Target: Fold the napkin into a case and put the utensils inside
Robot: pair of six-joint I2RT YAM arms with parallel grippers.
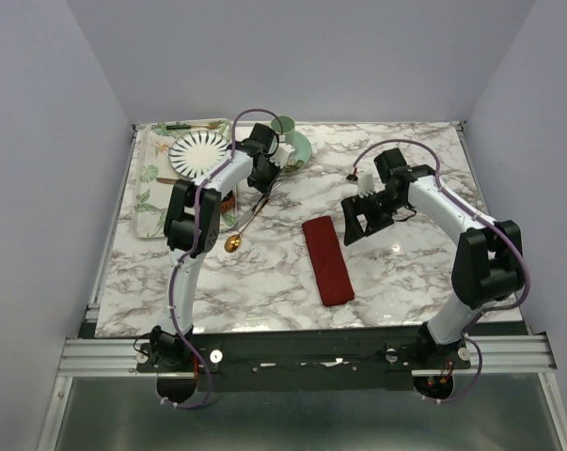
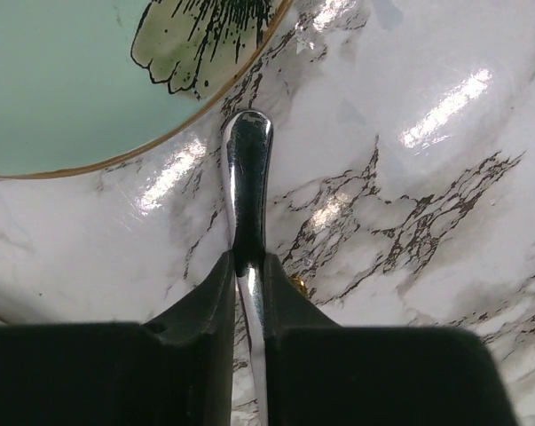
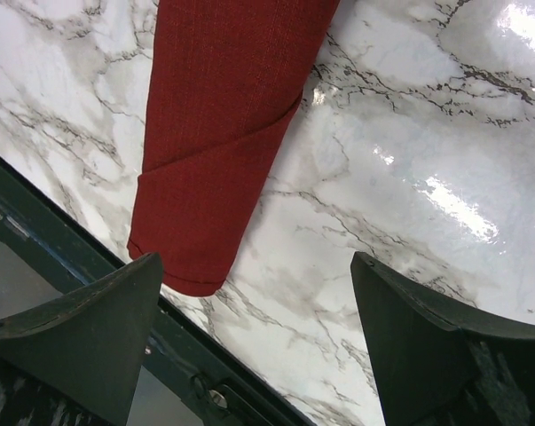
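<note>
The red napkin (image 1: 327,262) lies folded into a long strip at the table's middle, a diagonal edge across it (image 3: 209,204). My left gripper is over the silver utensil (image 2: 247,169) beside the green plate, fingertips closed in against its handle; whether they grip it is unclear. A gold spoon (image 1: 234,241) lies along the silver one, mostly hidden in the left wrist view. My right gripper stands open above the right side of the napkin, nothing between its fingers.
A tray (image 1: 149,211) with a striped plate (image 1: 191,150) fills the back left. A cup (image 1: 283,127) sits on the green plate (image 2: 72,98). The right and front left of the table are clear.
</note>
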